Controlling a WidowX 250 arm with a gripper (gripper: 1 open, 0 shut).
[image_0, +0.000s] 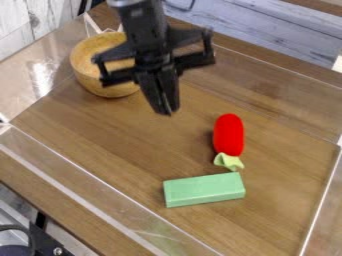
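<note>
The dark gripper (163, 88) hangs from the top of the view, in front of a round wooden bowl (96, 70) at the upper left, partly hiding it; it appears shut, with nothing visible between its fingers. A red oblong object (229, 134) lies on the table to the right, with a pale green piece (229, 162) at its lower end. A light green block (203, 189) lies flat nearer the front.
The wooden table (107, 150) is otherwise clear at the middle left and at the right. Clear edging runs along its sides, and white planks show beyond the back edge.
</note>
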